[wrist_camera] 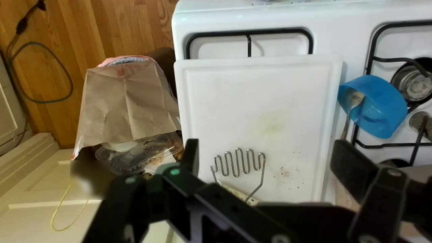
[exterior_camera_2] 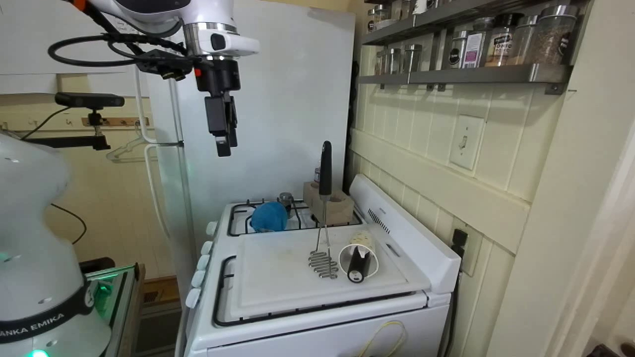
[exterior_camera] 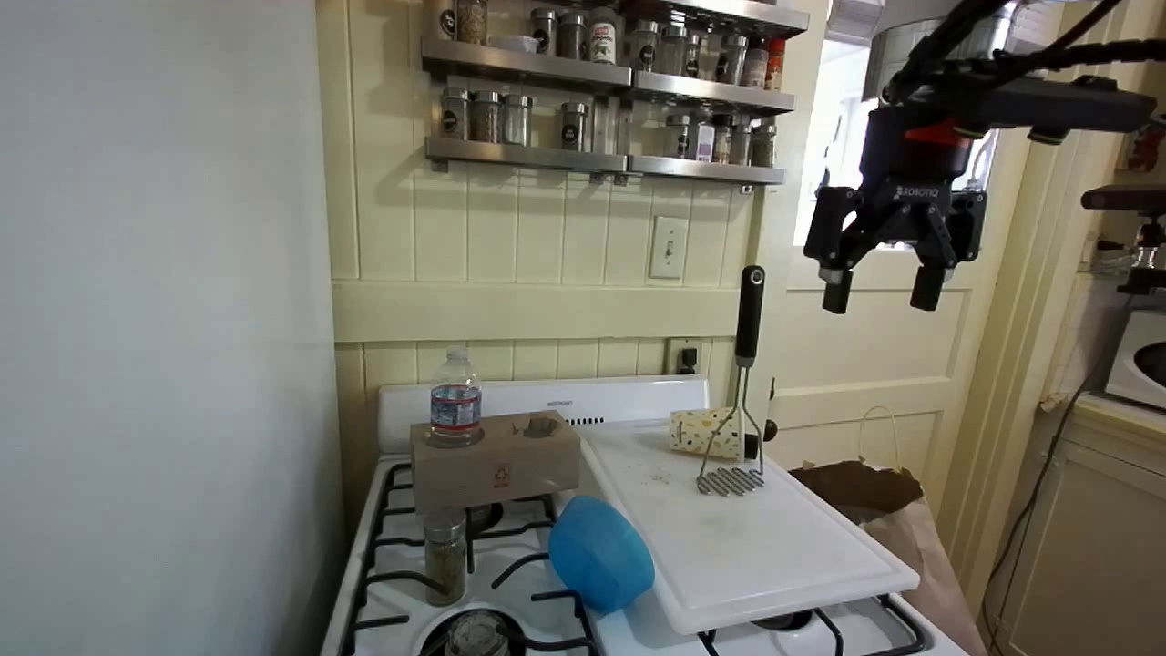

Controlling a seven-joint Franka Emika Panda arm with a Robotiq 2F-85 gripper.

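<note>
High above the stove my gripper [exterior_camera: 881, 297] stands open, with nothing between its fingers. Below it, a potato masher [exterior_camera: 748, 328] stands upright on the white cutting board [exterior_camera: 765, 547], its wavy wire head down and black handle up. A speckled cup [exterior_camera_2: 364, 247] lies on its side behind the masher, a black-handled item [exterior_camera_2: 357, 267] in its mouth. Tilted on its side by the board is a blue bowl [wrist_camera: 384, 107] with a spoon [wrist_camera: 349, 117] in it. In the wrist view the masher's handle is hidden behind my gripper.
A cardboard box [exterior_camera: 514, 465] with a water bottle [exterior_camera: 455, 395] on it stands at the stove's back left, a spice jar [exterior_camera: 444, 558] in front. A paper bag [wrist_camera: 129, 101] is beside the stove. Spice shelves [exterior_camera: 525, 153] hang on the wall. The board's front half is clear.
</note>
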